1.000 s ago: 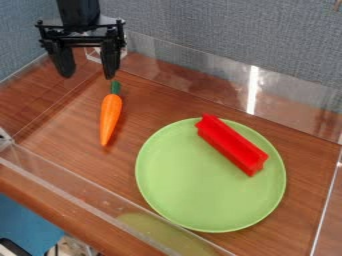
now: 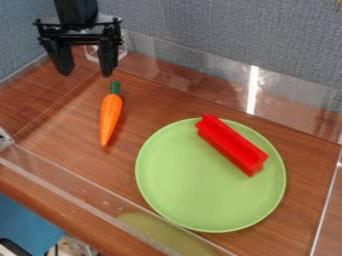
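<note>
My black gripper [image 2: 84, 63] hangs at the top left of the camera view, fingers apart, with nothing visible between them. Below and right of it, an orange carrot with a green top [image 2: 110, 118] lies on the wooden surface. A red block [image 2: 230, 145] lies on the upper right part of a green plate [image 2: 197, 195].
Clear low walls border the wooden tray floor [image 2: 80, 150], with grey padded panels behind. The floor left of the carrot and between carrot and plate is free.
</note>
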